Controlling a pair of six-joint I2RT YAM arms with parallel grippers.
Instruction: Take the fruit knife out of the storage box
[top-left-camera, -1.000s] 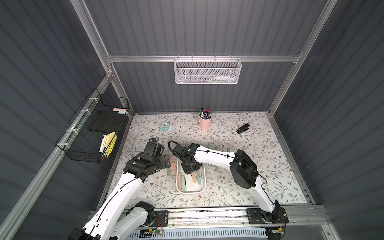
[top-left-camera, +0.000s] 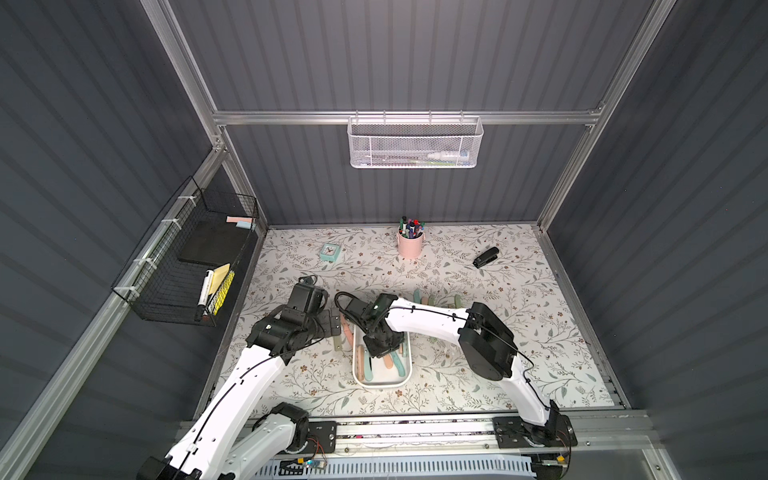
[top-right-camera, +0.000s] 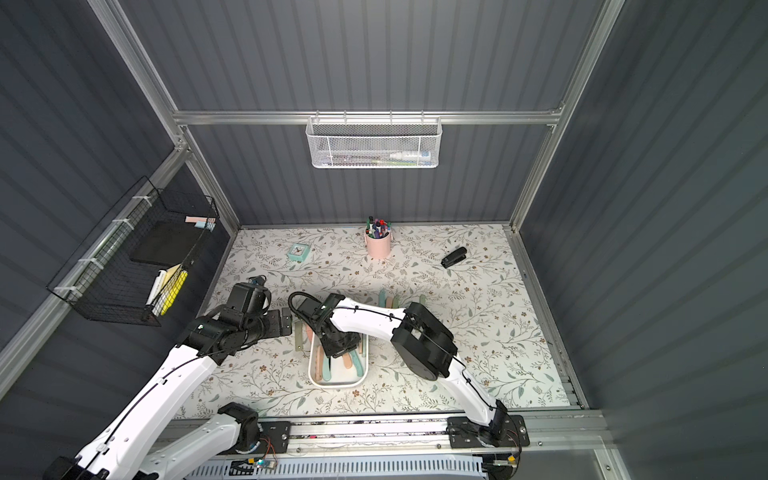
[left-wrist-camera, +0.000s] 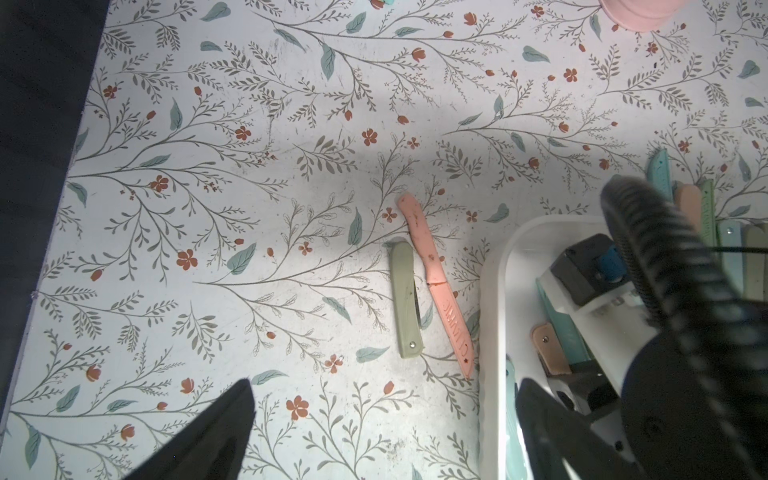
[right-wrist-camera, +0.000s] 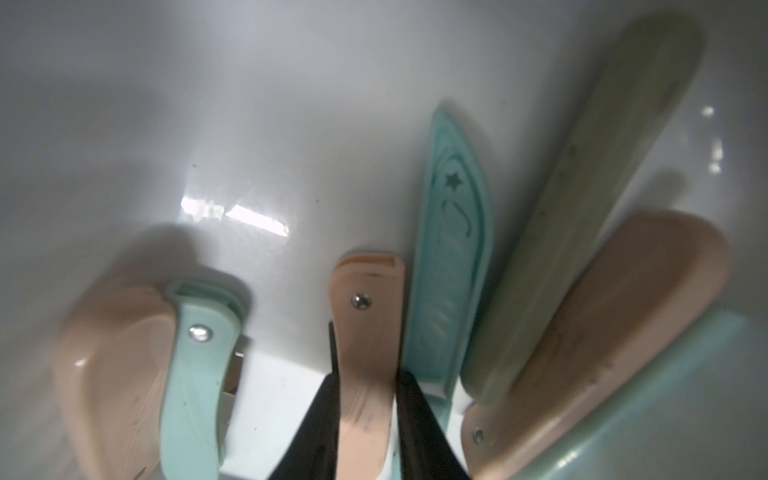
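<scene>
The white storage box (top-left-camera: 382, 385) holds several folded fruit knives. In the right wrist view, a peach knife (right-wrist-camera: 368, 340) lies between the fingertips of my right gripper, which is down inside the box. One finger stands on each side of its handle; whether they grip it I cannot tell. A teal knife-shaped piece (right-wrist-camera: 449, 256) lies close against its right side. My left gripper is wide open and empty, above the table left of the box. Under it lie a green folding knife (left-wrist-camera: 406, 304) and a pink knife-shaped piece (left-wrist-camera: 436, 276).
More handles, one olive (right-wrist-camera: 584, 200) and one teal (right-wrist-camera: 196, 360), lie near the right gripper in the box. Several knives (left-wrist-camera: 704, 204) rest to the right of the box. A pink pen cup (top-left-camera: 410, 245), a small clock (top-left-camera: 329, 252) and a black stapler (top-left-camera: 485, 257) stand farther back.
My right gripper has shifted slightly toward the near side of the box. The left arm has stayed still.
</scene>
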